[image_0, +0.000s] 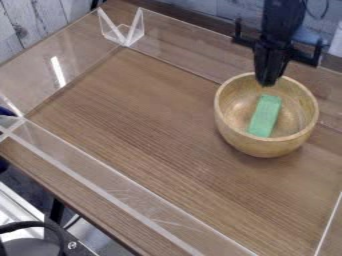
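Observation:
A round wooden bowl (243, 135) stands on the right half of the table. A green rectangular block (265, 115) lies flat inside it. My dark gripper (273, 60) is raised above the back of the bowl, apart from the block, its upper part cut off by the top edge of the view. I cannot make out anything held between its fingers, which are small and dark here.
The wooden table (120, 160) is clear in the middle and front. A clear V-shaped plastic piece (122, 28) sits at the back left. Dark cables or a base lie at the bottom left corner.

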